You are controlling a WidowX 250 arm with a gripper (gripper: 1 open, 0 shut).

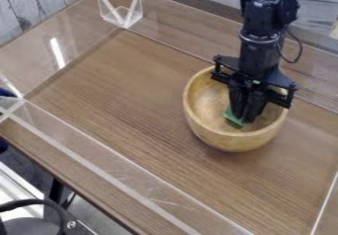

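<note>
A wooden bowl (211, 130) sits on the table (119, 91) right of centre. My black gripper (246, 105) is lowered into it, over a green object (235, 115), of which only a small part shows; the rest is hidden by the gripper. Whether the fingers are open or shut, or around the green object, I cannot tell.
The left and front of the table are clear. A clear plastic V-shaped piece (121, 10) stands at the back left. A black cable or part (34, 207) lies at the lower left corner, beyond the table's edge.
</note>
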